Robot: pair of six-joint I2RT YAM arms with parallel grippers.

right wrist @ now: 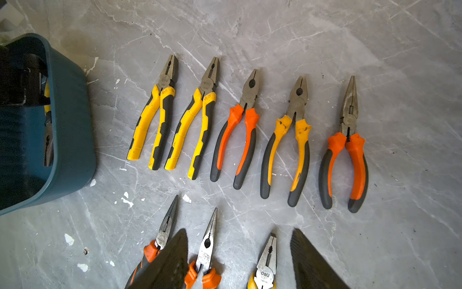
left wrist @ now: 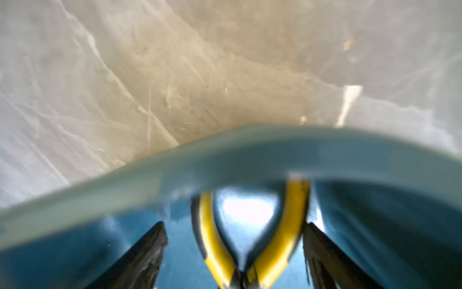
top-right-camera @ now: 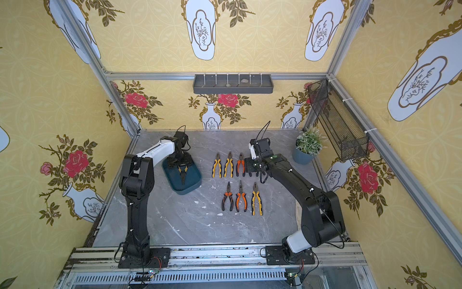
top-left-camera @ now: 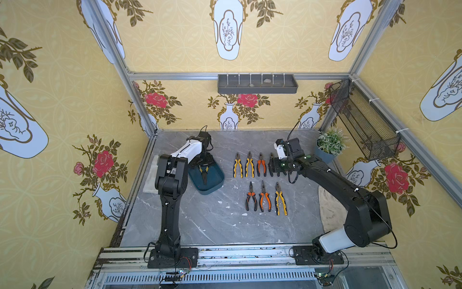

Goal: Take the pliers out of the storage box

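In the dark teal storage box [top-right-camera: 192, 185] lies a pair of yellow-and-black pliers [left wrist: 216, 250], handles toward the back. My left gripper is down in the box's back end, open, its fingers either side of the pliers' handles. Several other pliers [right wrist: 194, 123] with yellow or orange handles lie in two rows on the table right of the box. My right gripper hangs open above them, nothing held.
A potted plant [top-right-camera: 303, 154] stands at the back right, beneath a wire basket [top-right-camera: 336, 125]. A grey tray [top-right-camera: 233, 86] hangs on the back rail. The table's front middle is clear.
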